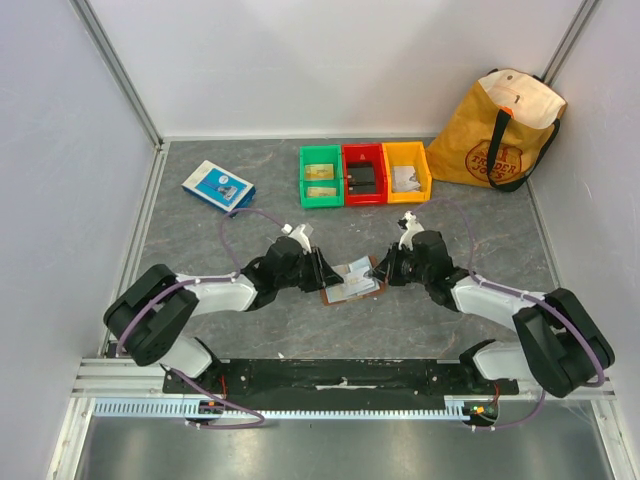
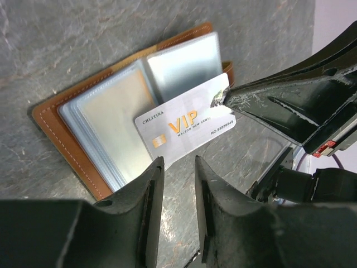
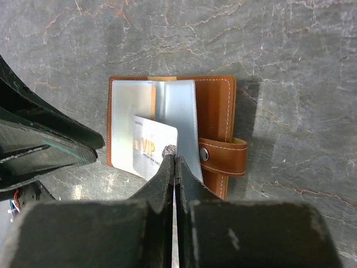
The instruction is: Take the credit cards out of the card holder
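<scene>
The brown card holder (image 1: 328,297) lies open on the table between both arms, its clear plastic sleeves (image 2: 95,114) facing up. Over the sleeves, a white VIP card (image 2: 184,134) lies slantwise, jutting past the holder's edge. My right gripper is shut on that card's right edge, its fingertips (image 2: 223,99) meeting at the VIP card. Just off the card's lower edge, my left gripper stands part open, with a gap between its fingers and nothing in it. Whether the sleeves hold other cards is unclear.
Green (image 1: 321,201), red (image 1: 365,199) and yellow (image 1: 408,198) bins stand at the back, with small things inside. A tan bag (image 1: 470,130) is at the back right and a blue-white box (image 1: 219,187) at the back left. Bare table surrounds the holder.
</scene>
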